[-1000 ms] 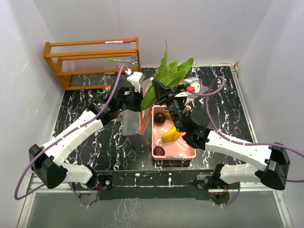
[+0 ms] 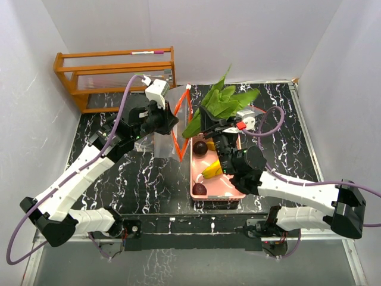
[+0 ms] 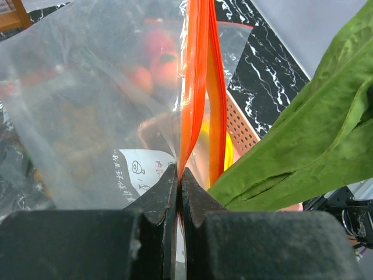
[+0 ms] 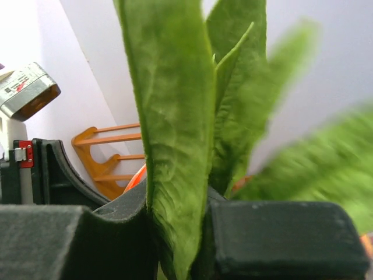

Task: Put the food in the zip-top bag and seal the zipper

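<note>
The clear zip top bag (image 3: pixel 87 116) hangs upright with its orange zipper rim (image 2: pixel 177 146) parted into a narrow loop. My left gripper is shut on the bag's edge beside the orange strip. A bunch of green leaves (image 2: pixel 221 102) is pinched in my right gripper (image 2: pixel 207 121), which is shut on it. The leaves' lower end lies right at the bag's mouth; whether it is inside is unclear. In the right wrist view, the leaves (image 4: pixel 175 116) rise between the fingers and hide much of the bag.
A pink basket (image 2: pixel 208 190) under the right arm holds a yellow banana (image 2: pixel 212 170), a dark round item (image 2: pixel 200 148) and another dark item (image 2: pixel 199 189). An orange-brown wooden rack (image 2: pixel 74 77) stands at the back left. The front left of the marble surface is free.
Compared with about a second ago, the leaves and right gripper have shifted right. The left gripper has drifted left over the second, and the orange rim now shows as a wider loop.
</note>
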